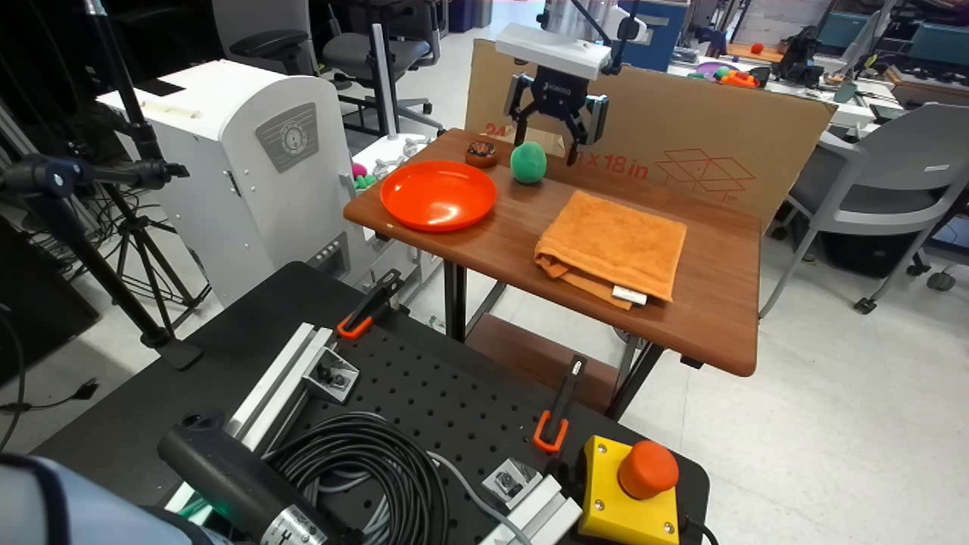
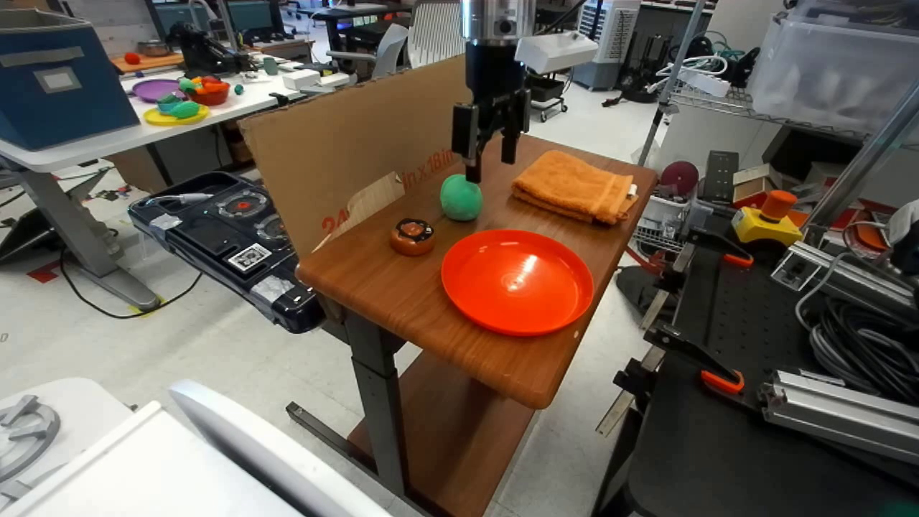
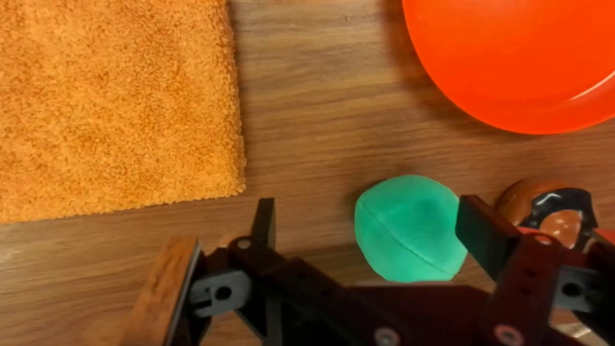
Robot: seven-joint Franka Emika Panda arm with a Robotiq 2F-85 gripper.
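Observation:
My gripper [image 1: 546, 156] is open, its two fingers wide apart, over the back of the wooden table. A green, rounded soft toy [image 3: 406, 230] rests on the tabletop; the wrist view has it between the fingers, nearer the right one, with no grip on it. Close to that right finger lies a small brown donut-like toy [image 2: 413, 236] with dark and orange markings, partly covered by the finger in the wrist view. A red-orange plate [image 2: 517, 284] sits empty towards one end, and a folded orange towel [image 1: 618, 241] lies on the other side.
A cardboard sheet [image 1: 654, 136] stands upright along the table's back edge, close behind my gripper. The wooden tabletop [image 3: 311, 75] is bare between towel and plate. A black bench [image 1: 427, 381] with clamps stands in front.

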